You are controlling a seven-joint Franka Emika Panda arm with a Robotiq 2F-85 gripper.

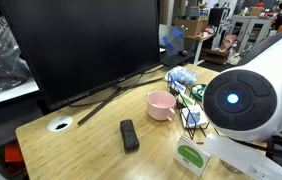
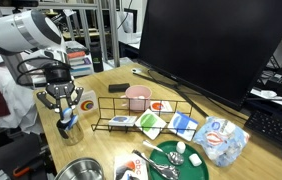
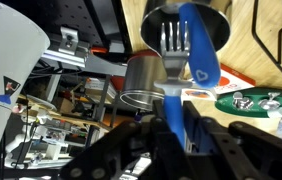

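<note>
A fork (image 3: 174, 65) with a blue handle is gripped by my gripper, the handle running between the dark fingers. Its tines overlap the opening of a metal cup (image 3: 219, 25) in the wrist view; whether they are inside it I cannot tell. Another blue handle (image 3: 202, 50), with a hole near its end, shows right beside the fork. In exterior view 2 the gripper (image 2: 63, 105) is low at the left, just above the metal cup (image 2: 67, 140), with blue showing between them. The arm hides the fork in exterior view 1.
A black wire rack (image 2: 151, 110) stands right of the cup, with a pink mug (image 2: 138, 97) behind it. Nearer the front are a silver pot (image 2: 79, 169) and a green plate (image 2: 194, 171). The table left of a remote (image 1: 129, 135) is largely clear.
</note>
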